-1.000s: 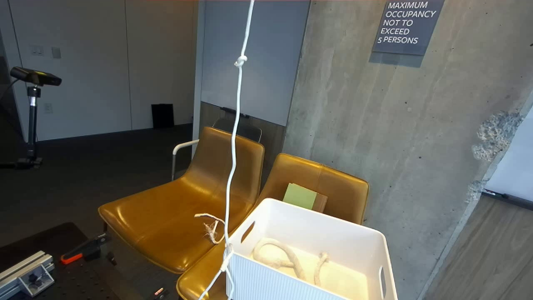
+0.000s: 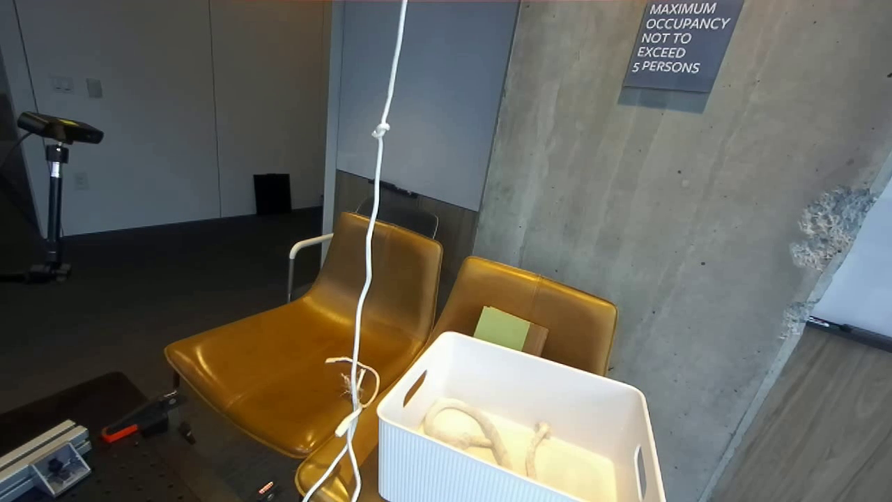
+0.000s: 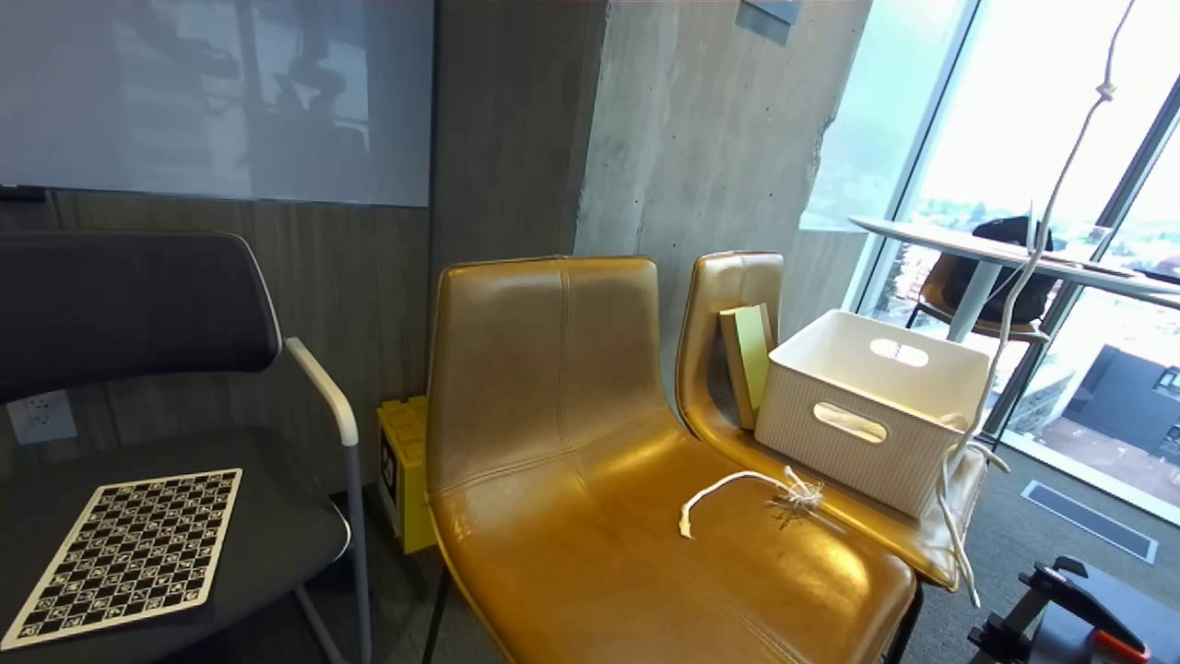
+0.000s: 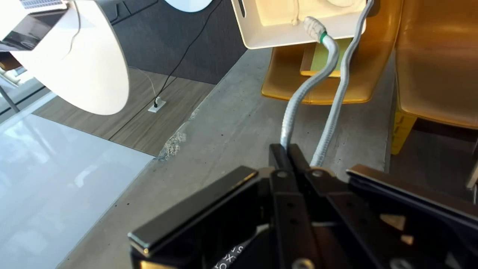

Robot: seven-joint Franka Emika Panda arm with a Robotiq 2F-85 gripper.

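In the wrist view my gripper is shut, its dark fingertips pressed together around a white rope (image 4: 293, 110). One strand runs from the tips to a bound end with a green band. A second strand (image 4: 340, 85) passes close beside the fingers, and where it goes behind them is hidden. Exterior view 1 has the white rope (image 2: 368, 251) hanging from above the frame, knotted near the top and looped over itself low down. Seen from exterior view 2, the rope (image 3: 1034, 254) dangles in front of the box's right side. Neither exterior view includes the gripper.
A white ribbed box (image 2: 518, 368) holding beige rope pieces (image 2: 468, 427) stands on one tan chair, with a green book (image 2: 502, 328) behind it. Another short frayed rope (image 3: 741, 478) lies on the neighbouring tan chair (image 3: 553, 465). A concrete wall (image 2: 669, 209) rises behind.
In exterior view 1 the hanging rope has shifted left and down. Its lower part now hangs left of the box, rather than across the box's left corner.
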